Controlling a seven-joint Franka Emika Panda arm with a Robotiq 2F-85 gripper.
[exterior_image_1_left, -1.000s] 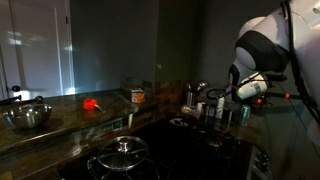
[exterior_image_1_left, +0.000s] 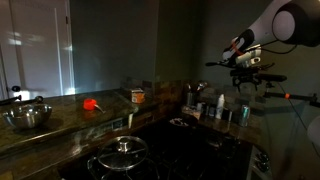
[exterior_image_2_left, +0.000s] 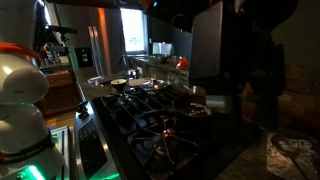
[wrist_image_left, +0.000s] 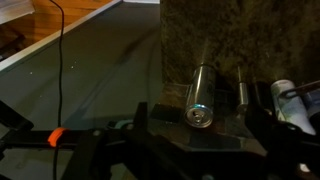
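Note:
My gripper (exterior_image_1_left: 243, 80) hangs in the air at the right, above the back counter corner. In the wrist view the gripper is open, its dark fingers spread and nothing held between them. Below and beyond the gap stands a silver can (wrist_image_left: 201, 98), apart from the fingers. A slim small container (wrist_image_left: 242, 92) is just right of the can, with a white bottle (wrist_image_left: 290, 104) farther right. From exterior view 1, a white bottle (exterior_image_1_left: 220, 106) and a can (exterior_image_1_left: 245, 115) show beneath the gripper. Exterior view 2 has the dark gripper body blurred close to the lens.
A lidded pot (exterior_image_1_left: 122, 153) sits on the black stove (exterior_image_1_left: 190, 150). On the left counter are a steel bowl (exterior_image_1_left: 28, 117), a red item (exterior_image_1_left: 91, 104) and an orange-banded tub (exterior_image_1_left: 137, 96). A cable (wrist_image_left: 60, 70) runs down the wrist view's left side.
The arm and gripper have risen from just above the bottles, and the gripper now shows more clearly against the wall. The counter objects look unmoved.

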